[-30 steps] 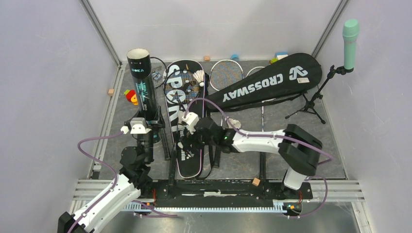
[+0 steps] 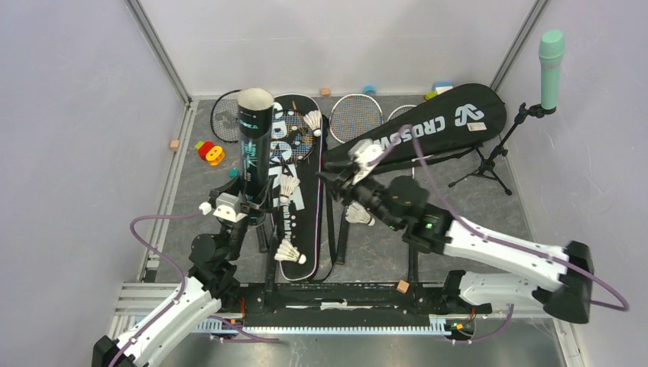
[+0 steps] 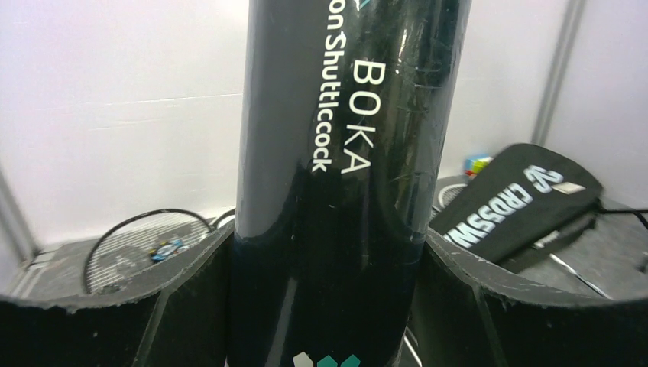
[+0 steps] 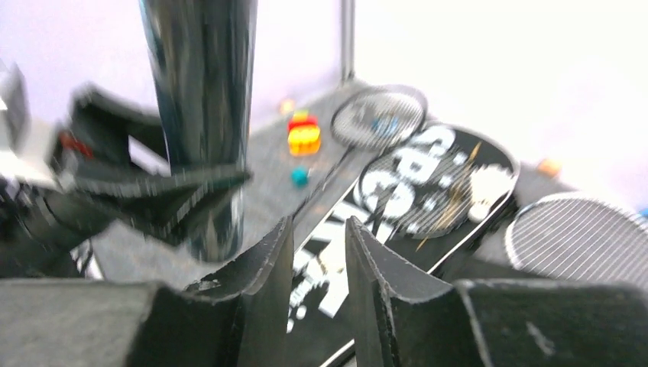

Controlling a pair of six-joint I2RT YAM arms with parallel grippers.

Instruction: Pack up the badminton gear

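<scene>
My left gripper [image 2: 253, 191] is shut round the lower part of a dark shuttlecock tube [image 2: 256, 138]. The tube stands nearly upright, its pale mouth facing up, and its lettering fills the left wrist view. Right of it, blurred, my right gripper has its fingers a narrow gap apart, with only the bag showing between them. Shuttlecocks lie on the black racket bag [image 2: 306, 214]: one near its top [image 2: 313, 122], one mid-bag [image 2: 288, 188] and one near its lower end [image 2: 289, 252]. Another shuttlecock [image 2: 359, 214] rests on the floor beneath the right gripper.
A CROSSWAY racket bag [image 2: 435, 126] lies slanted at the back right, with a racket [image 2: 356, 116] beside it. A tripod [image 2: 489, 164] carries a mint-green microphone [image 2: 550, 69]. Toy blocks [image 2: 215, 155] sit at left. Grey floor between bag and tripod is mostly clear.
My right arm has swung up and right, away from the bag, uncovering the lower shuttlecock. The held tube has moved right and tipped slightly. The floor shuttlecock has shifted toward the front.
</scene>
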